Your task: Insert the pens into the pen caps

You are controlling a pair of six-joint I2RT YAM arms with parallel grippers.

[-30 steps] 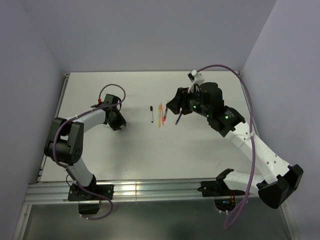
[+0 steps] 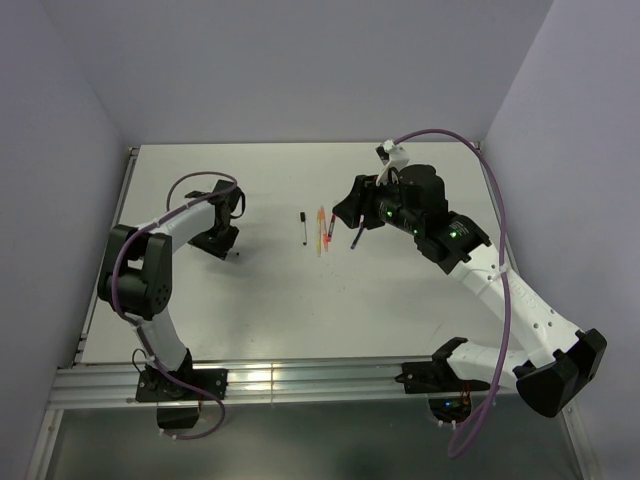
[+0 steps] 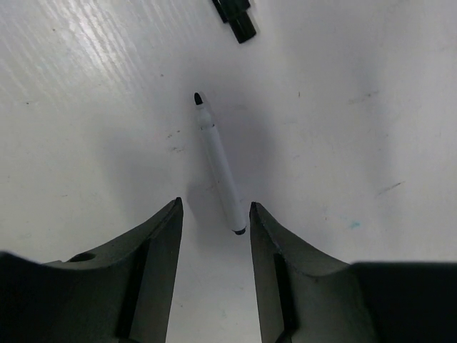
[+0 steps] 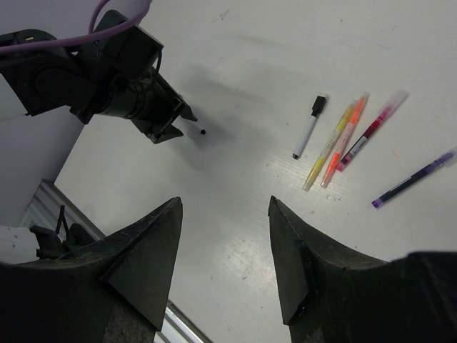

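Observation:
A white pen with a dark tip (image 3: 221, 171) lies on the table just beyond the fingertips of my left gripper in the left wrist view, its end between them; the fingers are parted with nothing held. In the top view that arm is low at the table's left. My right gripper hangs open and empty over the right half. Below it lie a white marker (image 4: 308, 131), a yellow pen (image 4: 325, 153), an orange pen (image 4: 341, 146), a red pen (image 4: 364, 137) and a blue pen (image 4: 407, 182).
Part of a dark object (image 3: 235, 18) shows at the top of the left wrist view. The front and back of the white table (image 2: 300, 310) are clear. Grey walls enclose it, with a metal rail along the front edge.
The left arm has shifted about over the left part of the table, its gripper now sitting further left in the top view than one second ago. The right arm is still.

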